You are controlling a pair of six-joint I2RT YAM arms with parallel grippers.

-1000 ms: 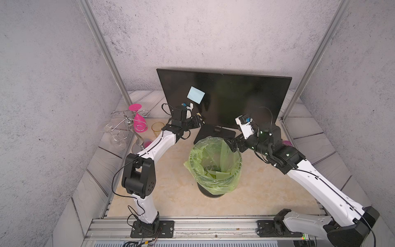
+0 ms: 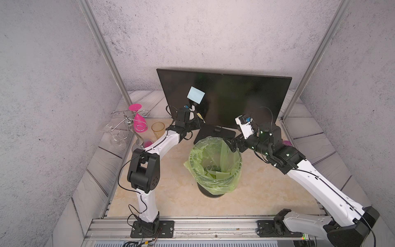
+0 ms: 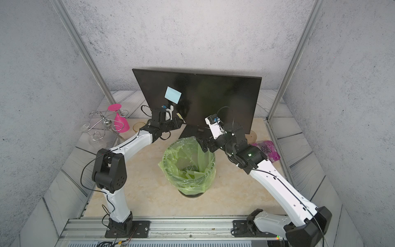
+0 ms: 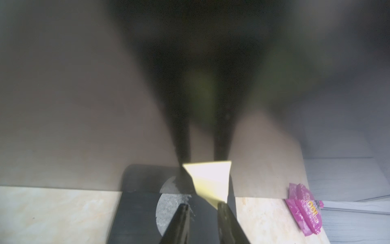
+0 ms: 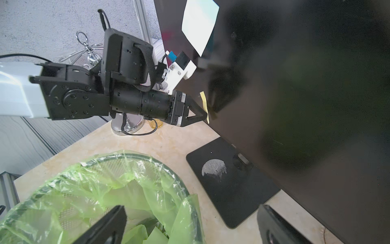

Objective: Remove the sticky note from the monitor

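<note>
A yellow sticky note (image 4: 210, 182) stands on the dark monitor screen (image 5: 308, 101) near its lower edge, with its lower corner bent out. My left gripper is part open, a gap showing between its fingertips, which lie just below the note; its lower corner overlaps the right tip in view. Seen from the right wrist, my left gripper is close to the screen beside the yellow note (image 5: 204, 106). Higher up sticks a blue note (image 2: 195, 95). My right gripper stands open and empty by the bin rim.
A bin with a green liner (image 2: 195, 166) stands in front of the monitor base (image 5: 231, 195). Left of it are a wire rack (image 2: 123, 123), a pink goblet (image 2: 139, 123) and an amber glass (image 2: 158, 128). A pink packet (image 3: 267, 150) lies at right.
My left arm has moved slightly forward and right, bringing its gripper a little closer to the screen. The right arm, bin and blue note have stayed put.
</note>
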